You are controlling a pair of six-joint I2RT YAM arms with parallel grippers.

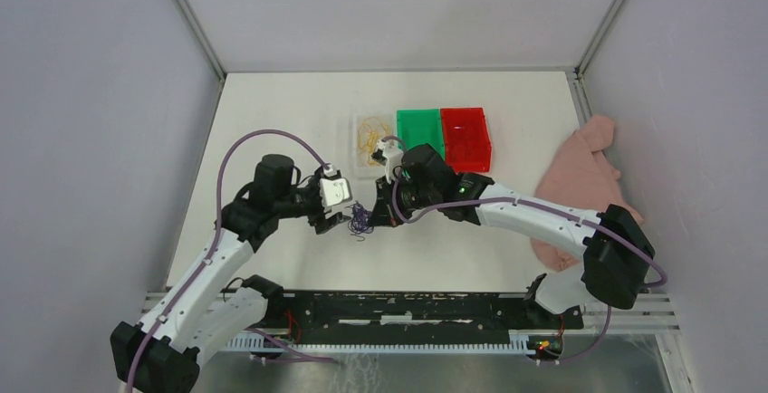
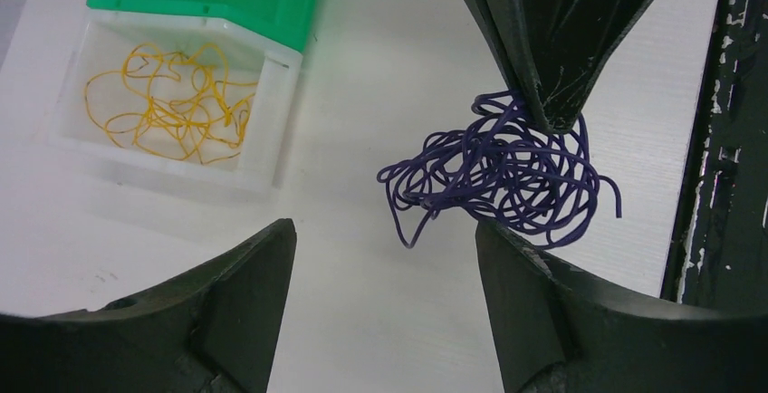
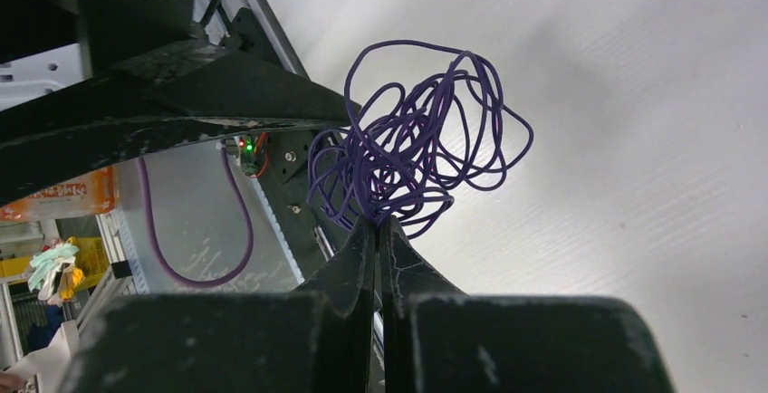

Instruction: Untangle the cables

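Note:
A tangled purple cable bundle [image 1: 360,218] [image 2: 489,167] [image 3: 408,139] hangs above the middle of the table, pinched at one side in the tips of my right gripper [image 1: 385,216], which is shut on it. My left gripper [image 1: 333,219] is just left of the bundle, its fingers apart with nothing gripped; in the left wrist view the bundle lies just beyond and above its right fingertip.
A clear box [image 1: 375,139] with yellow cables, a green box [image 1: 419,135] and a red box [image 1: 465,139] stand at the back. A pink cloth [image 1: 584,176] lies at the right. The left and front table [image 1: 244,112] is clear.

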